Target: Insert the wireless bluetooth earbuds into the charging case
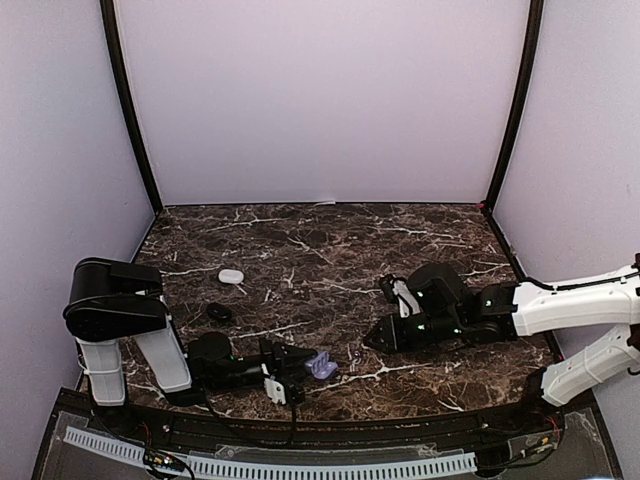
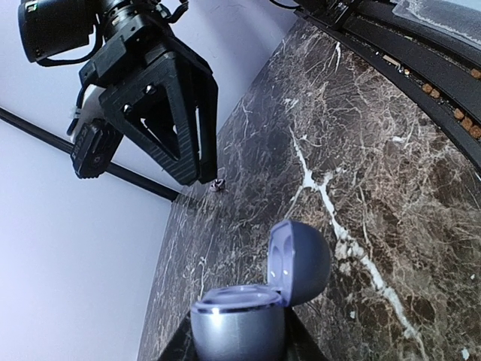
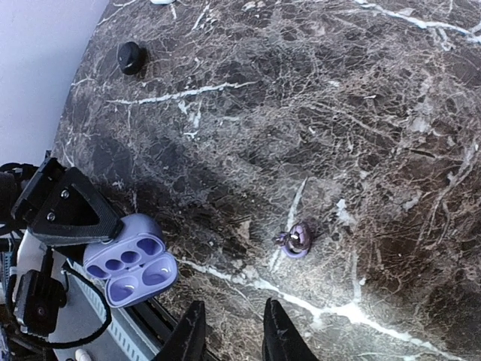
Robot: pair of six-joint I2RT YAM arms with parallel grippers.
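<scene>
The lilac charging case (image 1: 320, 366) is held off the table with its lid open, my left gripper (image 1: 300, 358) shut on it. Its hollows face the right wrist view, where the case (image 3: 135, 261) shows no earbud inside. A small shiny purple earbud (image 3: 295, 239) appears to lie on the marble, right of the case; the top view has this earbud (image 1: 356, 354) between both grippers. My right gripper has its fingers (image 3: 192, 323) apart and nothing between them. In the left wrist view, the lid (image 2: 304, 259) stands up beside the case body (image 2: 239, 331).
Far left on the table are a white oval object (image 1: 231, 276) and a dark rounded object (image 1: 219, 312). A white slotted strip (image 1: 270, 467) runs along the front edge. The marble tabletop (image 1: 330, 250) is bare across its middle and back.
</scene>
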